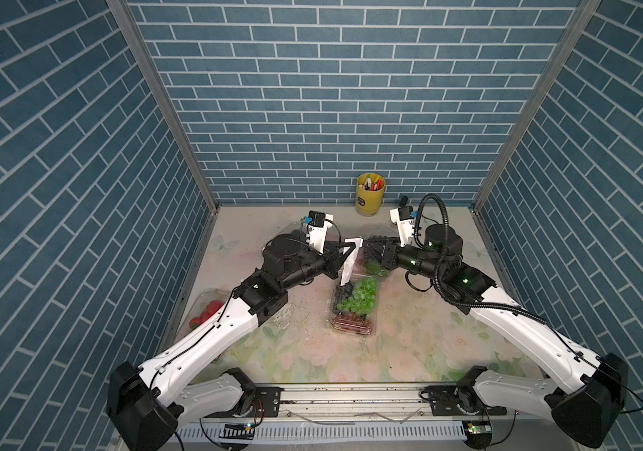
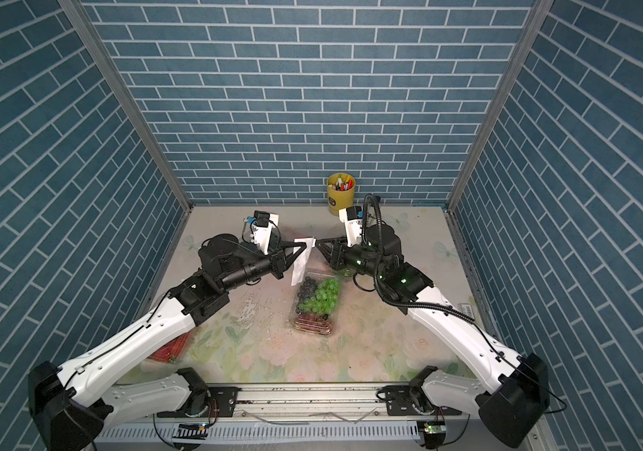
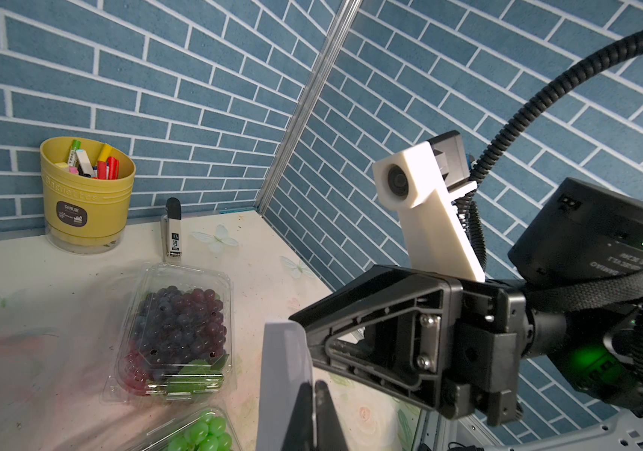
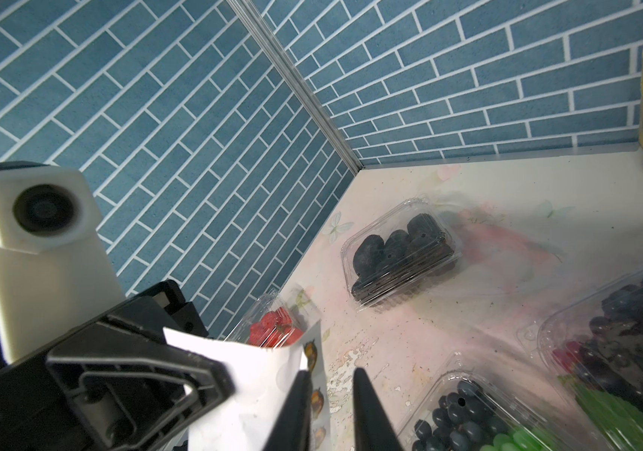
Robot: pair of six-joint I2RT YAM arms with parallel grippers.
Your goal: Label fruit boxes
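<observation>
A white label sheet [image 1: 350, 259] hangs upright between my two arms, above the fruit boxes. My left gripper [image 1: 347, 249] is shut on the sheet at its upper part. Brown fruit pictures run down the edge of the sheet [image 4: 312, 376] in the right wrist view. My right gripper is partly open at that edge, with the edge seen between its fingers. Below stands a clear box of green and black grapes [image 1: 356, 300]. Behind it lies a box of dark red grapes [image 3: 178, 330]. A box of dark fruit [image 4: 400, 251] sits farther back left.
A yellow pen bucket [image 3: 86, 195] stands at the back wall, a black and white tool [image 3: 173, 229] near it. A box of red fruit [image 1: 205, 312] lies at the left edge, partly behind my left arm. The front right of the table is clear.
</observation>
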